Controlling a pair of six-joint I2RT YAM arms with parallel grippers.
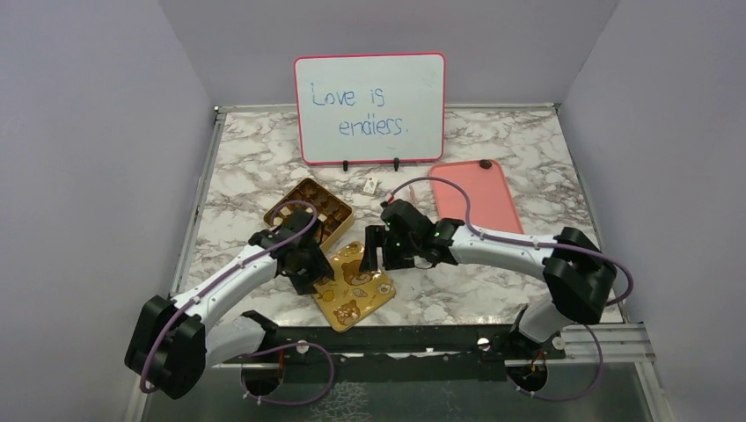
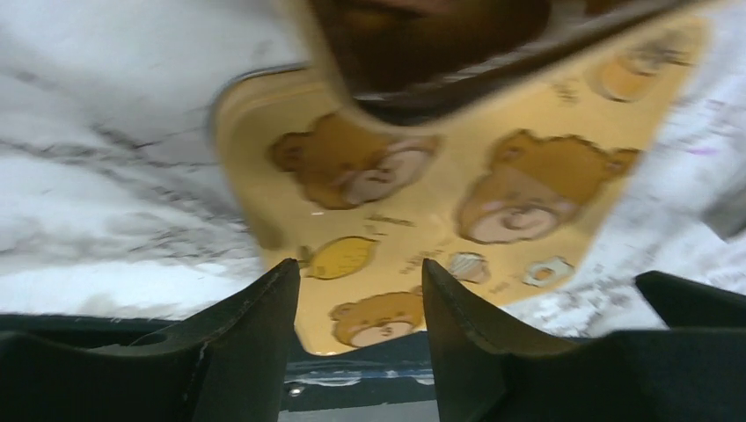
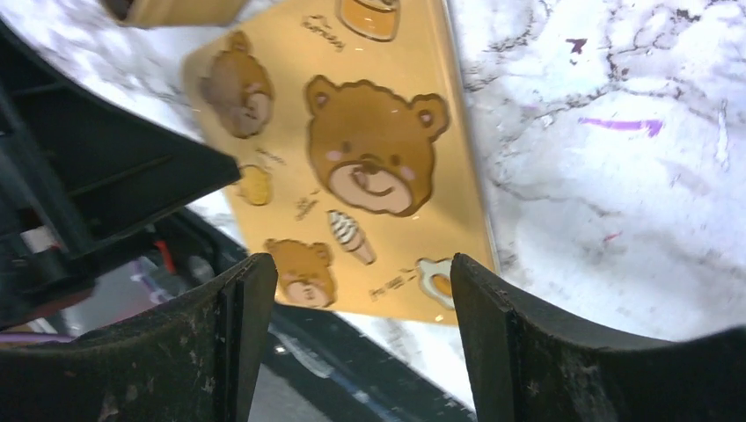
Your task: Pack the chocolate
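Note:
A yellow lid printed with bears lies flat on the marble near the front edge. Behind it stands the gold chocolate box, divided into compartments, partly hidden by the left arm. My left gripper hangs over the lid's left part, fingers apart and empty. My right gripper is over the lid's right part, also open with nothing between its fingers; the printed lid shows below them.
A pink mat lies at the right, with a small dark lump on it. A whiteboard stands at the back. A small white item sits to the right of the box.

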